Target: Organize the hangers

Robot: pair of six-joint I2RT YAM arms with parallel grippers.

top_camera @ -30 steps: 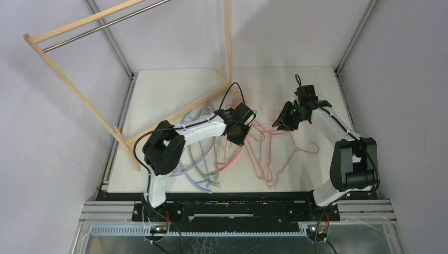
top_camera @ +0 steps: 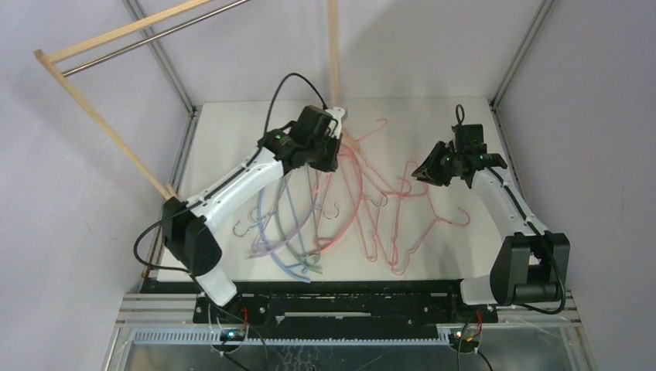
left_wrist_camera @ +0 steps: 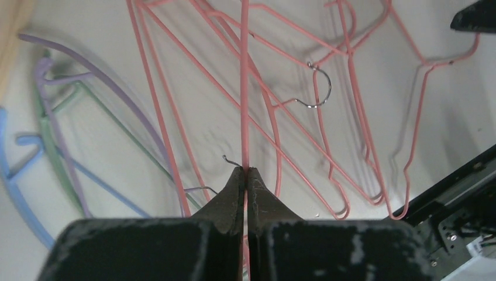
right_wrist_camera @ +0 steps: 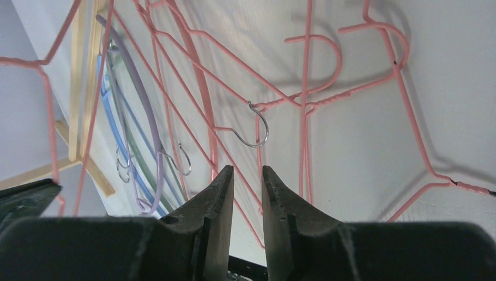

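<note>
My left gripper is shut on a thin pink hanger (left_wrist_camera: 244, 88), lifted above the pile in the middle of the table. Pink, purple (left_wrist_camera: 111, 88), green (left_wrist_camera: 120, 126) and blue (left_wrist_camera: 23, 208) hangers lie overlapping beneath it, some with metal hooks. My right gripper hangs over the pink hangers on the right side, its fingertips close with a narrow gap; I cannot make out anything between them.
A wooden rack (top_camera: 104, 116) with a metal rail (top_camera: 155, 39) stands at the left and back, over the table (top_camera: 216, 131). Bare table shows at the back right and back left.
My left gripper has risen and moved back and slightly left, carrying a pink hanger. My right gripper has shifted a little to the right.
</note>
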